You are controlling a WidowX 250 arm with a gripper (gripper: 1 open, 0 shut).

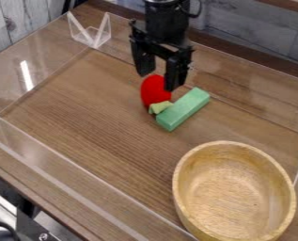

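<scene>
The black gripper hangs over the upper middle of the wooden table in the camera view, its fingers spread apart and pointing down, above and slightly behind a red object. The red object has a small light green piece at its front end. A green block lies diagonally just to the right of them. Whether anything is between the fingers is hard to tell, but nothing visible is held.
A large tan bowl fills the lower right of the table. A clear plastic V-shaped piece stands at the back left. The left and middle front of the table are clear.
</scene>
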